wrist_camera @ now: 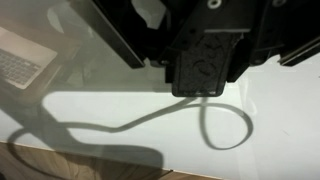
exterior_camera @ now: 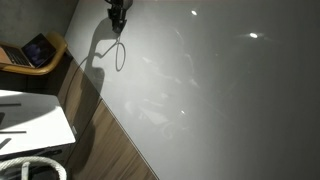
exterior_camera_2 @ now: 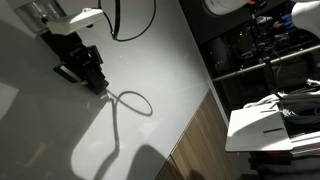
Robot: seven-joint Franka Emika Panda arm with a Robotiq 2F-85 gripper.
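My gripper [exterior_camera_2: 103, 91] hangs over the pale board and is shut on a dark, textured block, below which a thin shadow lies in a loop. Up close in the wrist view, a grey, cord-like shadow on the board passes behind the dark, textured block at the fingertips and curls round, with one length trailing left. From the other side, the gripper [exterior_camera: 117, 30] shows at the top edge, with a thin grey loop on the board in front of it.
Most of the glossy pale board [exterior_camera: 220, 100] is bare. Wooden planks [exterior_camera: 105, 140] run along its edge. Beyond them are a chair with a laptop [exterior_camera: 38, 52] and a white table [exterior_camera: 35, 125], with coiled rope [exterior_camera: 35, 161] near the table.
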